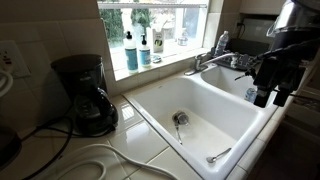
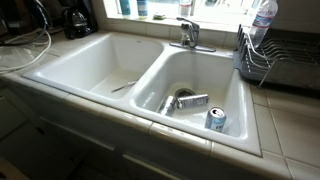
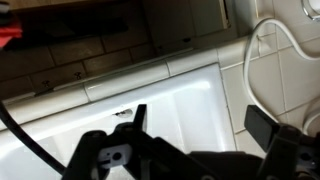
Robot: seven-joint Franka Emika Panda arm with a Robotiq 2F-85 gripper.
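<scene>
My gripper (image 1: pixel 270 98) hangs over the right side of the sink, fingers pointing down. In the wrist view the gripper is open, its dark fingers wide apart with only white basin between them. Inside the left basin (image 1: pixel 160 98) lies a small metal utensil (image 1: pixel 218 157), near the front; a metal piece (image 1: pixel 180 120) rests by the drain. The right basin holds an upright can (image 2: pixel 216 118) and a can lying on its side (image 2: pixel 192 101), with another can (image 2: pixel 167 104) beside it. My arm is not visible in exterior view 2.
A black coffee maker (image 1: pixel 88 95) stands left of the sink, with a pale cable (image 1: pixel 128 158) on the counter. Soap bottles (image 1: pixel 131 52) line the windowsill. The faucet (image 2: pixel 188 32) rises behind the sink; a dish rack (image 2: pixel 285 58) and clear bottle (image 2: pixel 263 20) stand right.
</scene>
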